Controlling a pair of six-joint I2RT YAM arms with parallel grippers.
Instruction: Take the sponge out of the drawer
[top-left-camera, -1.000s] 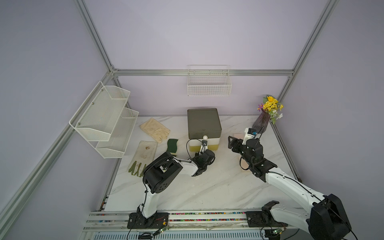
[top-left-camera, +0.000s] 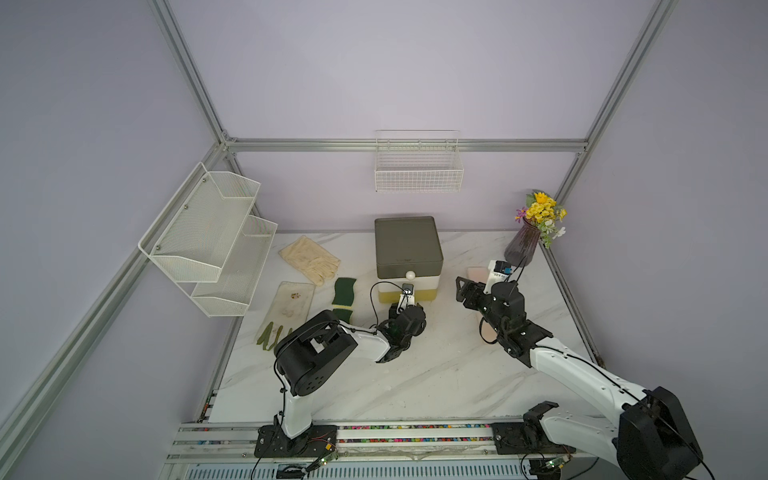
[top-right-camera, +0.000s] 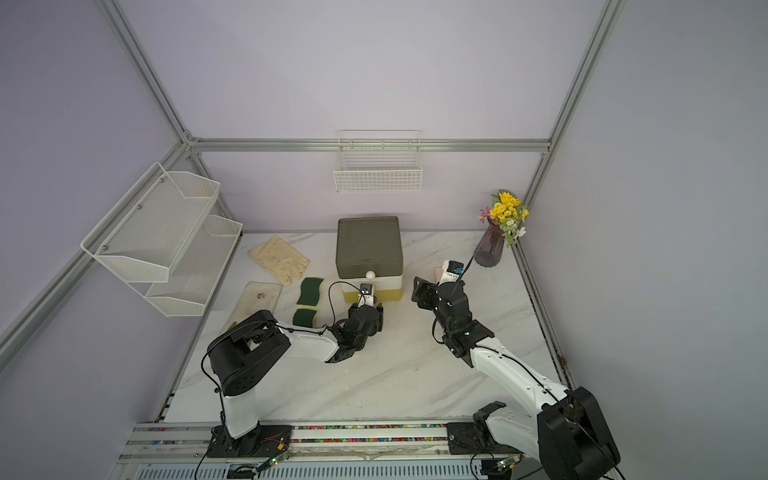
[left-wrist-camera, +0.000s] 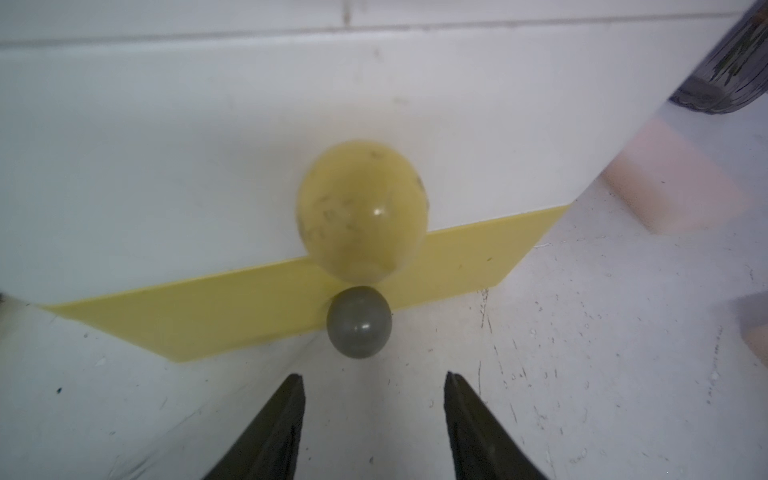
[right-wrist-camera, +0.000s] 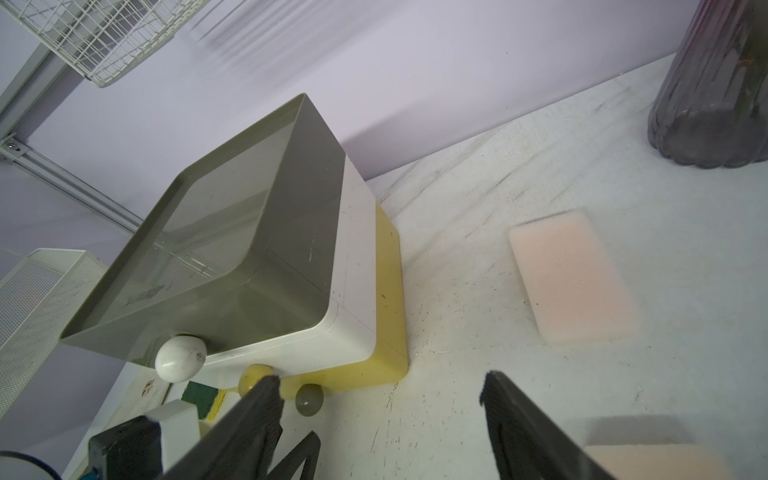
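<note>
A small chest of drawers, with grey, white and yellow tiers (right-wrist-camera: 376, 280), stands against the back of the table. Its drawers look shut, and no sponge inside can be seen. In the left wrist view the yellow knob (left-wrist-camera: 362, 212) hangs above the small grey knob (left-wrist-camera: 359, 322). My left gripper is open, close to the chest's front and just short of the grey knob, which lies ahead of the gap between its fingers. To the right of the chest my right gripper hangs open and empty over the table.
Green-and-yellow sponges (top-right-camera: 310, 290), beige gloves (top-left-camera: 310, 260) and a clear tray (top-left-camera: 290, 300) lie left of the chest. Right of it are pink blocks (right-wrist-camera: 572, 276) and a flower vase (right-wrist-camera: 712, 96). The table's front middle is bare.
My left arm has shifted slightly left and toward the table's front, uncovering more of the nearer green sponge. The chest looks unchanged, and my right arm has barely moved.
</note>
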